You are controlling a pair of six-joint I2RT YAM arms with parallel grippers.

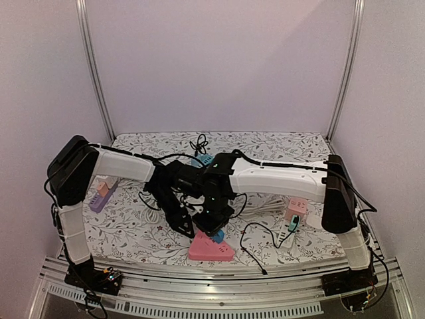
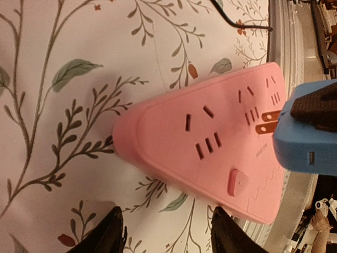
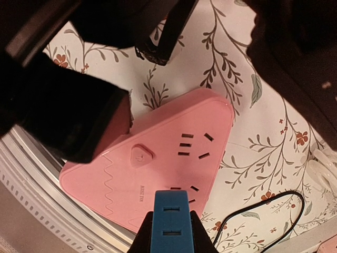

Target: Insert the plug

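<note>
The pink triangular power strip (image 1: 207,249) lies at the table's front, its sockets facing up in both wrist views. My right gripper is shut on a blue plug above the strip; in the left wrist view its two prongs (image 2: 267,121) point toward the sockets, outside them as far as shows. My left gripper is low beside the strip, fingers apart in its own view; whether anything is between them is unclear. In the top view both wrists crowd over the strip and hide much of the plug.
A purple strip (image 1: 99,199) lies at the left, a pink block (image 1: 296,207) and white strip (image 1: 285,240) at the right. A black cable (image 1: 255,259) runs right of the pink strip, and the metal table edge is just in front.
</note>
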